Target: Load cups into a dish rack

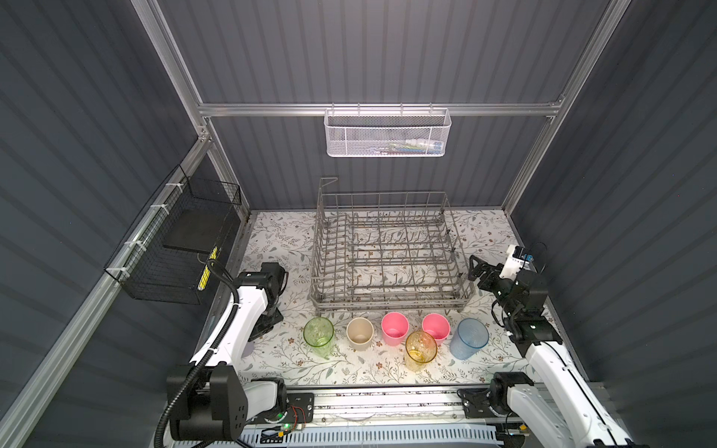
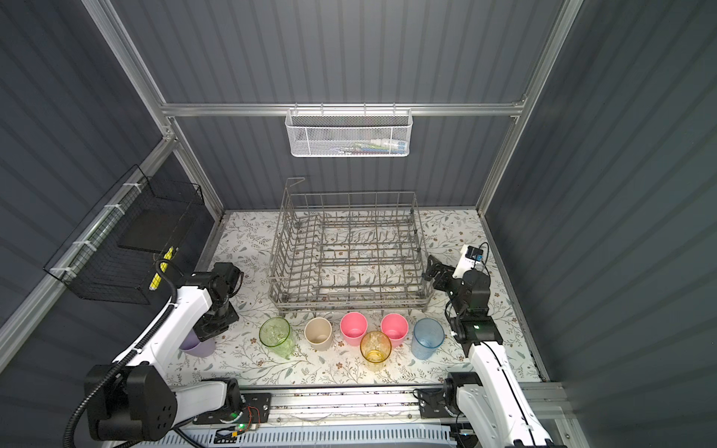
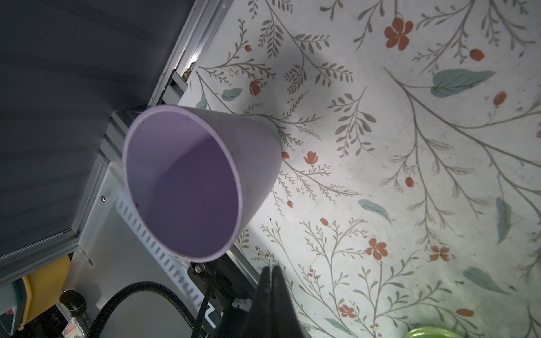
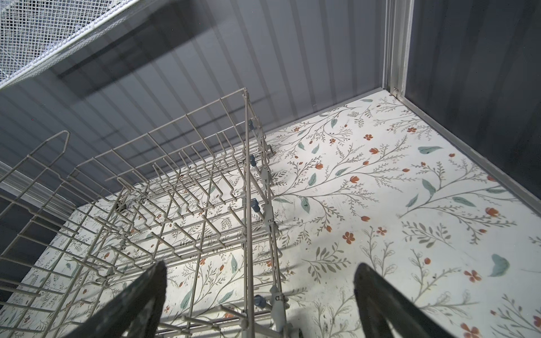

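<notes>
The wire dish rack (image 1: 388, 306) stands empty at the middle back. A row of cups lines the front: green (image 1: 319, 336), beige (image 1: 360, 333), pink (image 1: 394, 328), amber (image 1: 420, 351), another pink (image 1: 435, 326) and blue (image 1: 469, 338). A lilac cup (image 3: 253, 163) stands at the far left, partly behind my left arm. Just beside it my left gripper is shut, nothing between its fingers. My right gripper is open at the rack's right side, level with its upper edge.
A black wire basket (image 1: 157, 276) hangs on the left wall; a white mesh basket (image 1: 351, 138) hangs at the back. Free table shows either side of the rack (image 2: 455, 224), especially toward the back corners.
</notes>
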